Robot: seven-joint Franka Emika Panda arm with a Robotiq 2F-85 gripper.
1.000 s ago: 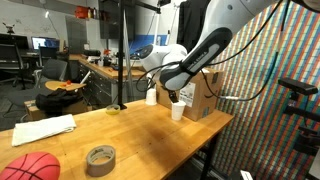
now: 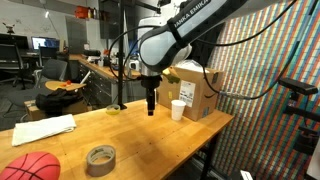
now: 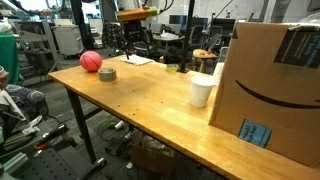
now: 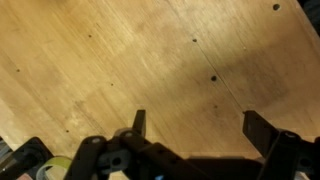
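My gripper (image 2: 151,106) hangs above the wooden table, pointing down, with no object below it in the wrist view. There its two black fingers (image 4: 139,123) stand wide apart, with only bare tabletop showing between them. In exterior view 1 a white cup (image 2: 178,110) stands to the right of the gripper. A grey tape roll (image 2: 101,159) lies flat at the near side of the table, beside a red ball (image 2: 30,167). A small yellowish bowl (image 2: 112,109) sits toward the far edge, close to a folded white cloth (image 2: 44,131).
A large cardboard box (image 3: 268,95) takes up one end of the table, behind the white cup (image 3: 201,91). The middle of the wooden table (image 3: 140,92) is clear. A round pale edge (image 4: 56,169) shows at the wrist view's lower left.
From near the white cup and box, the arm has swung left in exterior view 1 and come toward the middle of the table. The objects on the table have stayed put.
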